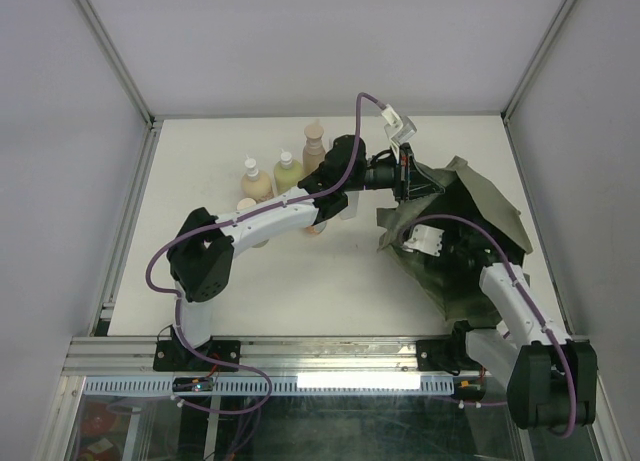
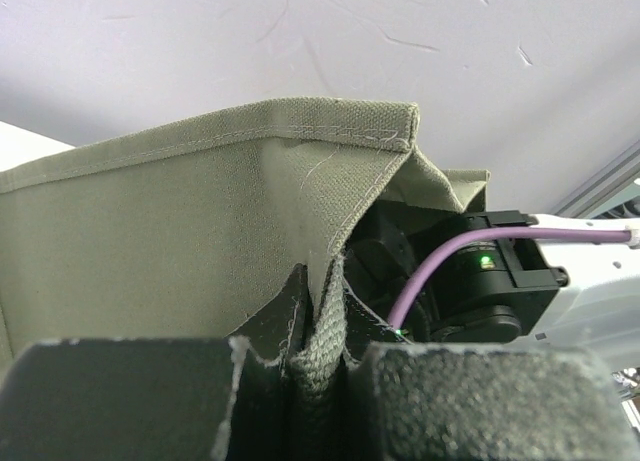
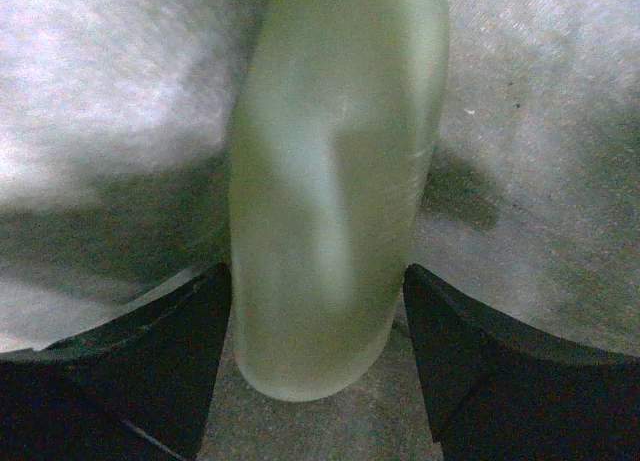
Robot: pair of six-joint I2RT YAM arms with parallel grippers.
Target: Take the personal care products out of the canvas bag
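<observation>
The olive canvas bag (image 1: 425, 271) stands open on the right of the table. My left gripper is shut on the bag's rim, a fold of canvas (image 2: 345, 181) rising from between its fingers. Deep in the bag, my right gripper is open. A pale green bottle (image 3: 325, 181) lies between its fingers, its rounded end towards me; its other end runs out of the right wrist view. In the top view the bag wall and the right arm (image 1: 525, 306) hide that bottle.
Left of the bag stand several products: a tan pump bottle (image 1: 257, 183), a yellow-green pump bottle (image 1: 288, 171) and a taller peach bottle (image 1: 313, 151). The left arm (image 1: 275, 216) crosses in front of them. The front middle of the table (image 1: 310, 296) is bare.
</observation>
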